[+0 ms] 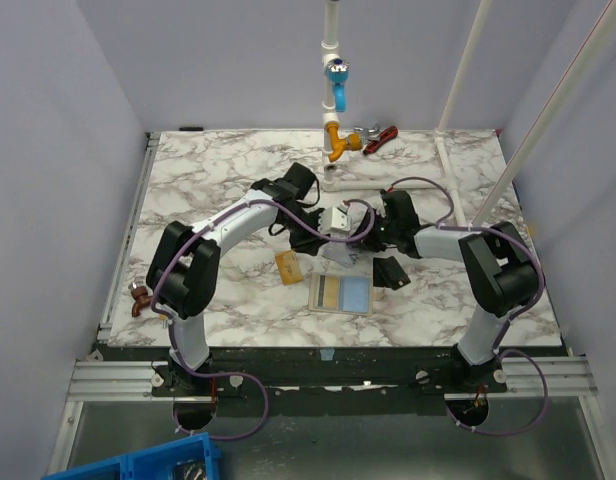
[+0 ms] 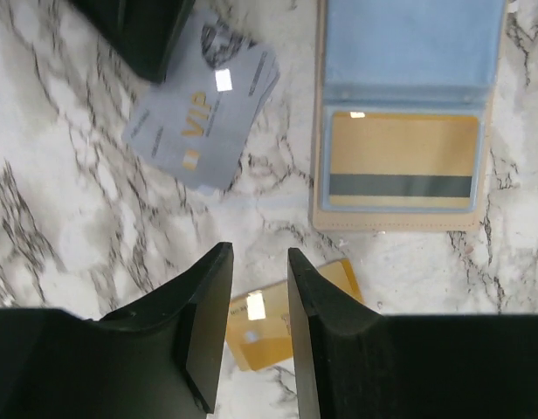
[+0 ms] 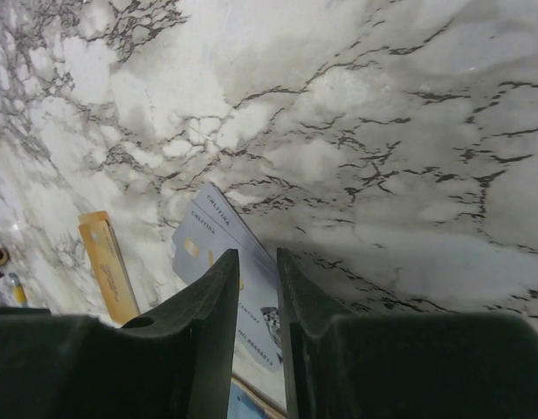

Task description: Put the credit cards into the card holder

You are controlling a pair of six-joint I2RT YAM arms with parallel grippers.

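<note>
Grey VIP cards [image 2: 195, 122] lie in a loose stack above the card holder [image 1: 340, 293], an open tray with a gold card in one half and a blue half [image 2: 409, 48]. A separate gold card [image 1: 289, 266] lies left of the holder. My left gripper hangs over that gold card, fingers slightly apart, holding nothing. My right gripper is low at the grey cards' edge, fingers part open; whether a card is between them is unclear.
A black card or wallet [image 1: 390, 272] lies right of the holder. Taps, pipes [image 1: 388, 185] and a red-handled tool [image 1: 381, 139] occupy the back. The left table area is mostly clear.
</note>
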